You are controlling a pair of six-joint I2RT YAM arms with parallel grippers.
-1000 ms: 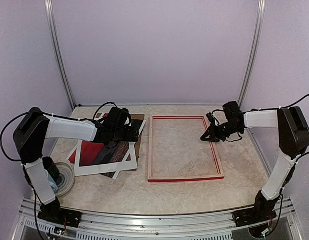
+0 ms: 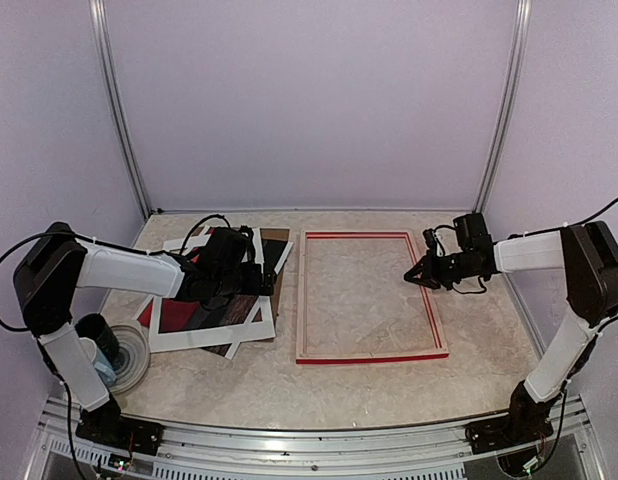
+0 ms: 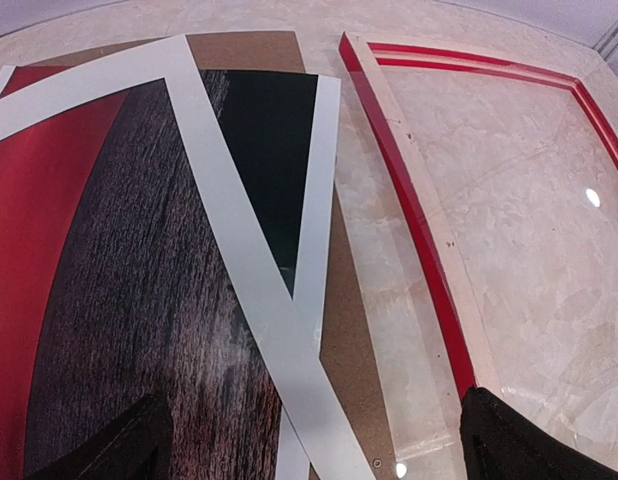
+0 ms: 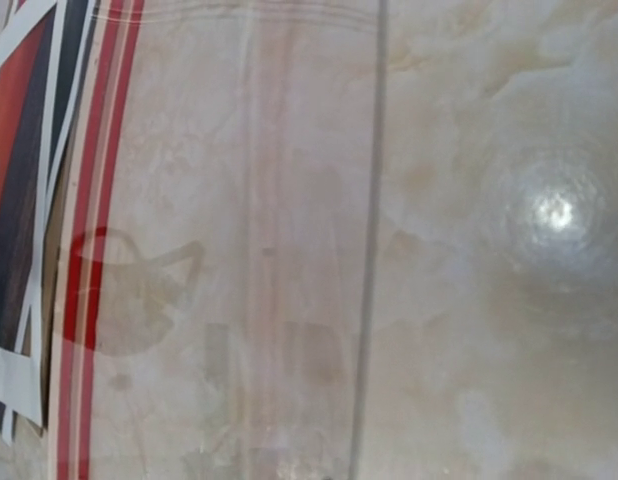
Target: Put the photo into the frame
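Observation:
A white-bordered photo (image 2: 194, 338) with red and dark woodgrain areas lies at the left, skewed over other sheets. To its right is the red and pale frame (image 2: 372, 358), flat on the table, with only tabletop showing inside it. My left gripper (image 2: 267, 278) hangs over the photo's right side. In the left wrist view its fingers (image 3: 529, 440) are wide apart, with the photo's white border (image 3: 251, 270) below and nothing held. At the frame's right rail is my right gripper (image 2: 413, 276), shut, nothing visible between its fingers. The right wrist view shows no fingertips.
A brown board (image 3: 344, 350) and a dark, white-edged sheet (image 3: 279, 140) lie beneath the photo. At the front left stand a black cup (image 2: 97, 337) and a round pale dish. Bare tabletop (image 2: 369, 393) stretches in front of the frame.
My left arm has shifted slightly left, its gripper a little lower in the top view. The right gripper has moved slightly right. Photo and frame lie as before.

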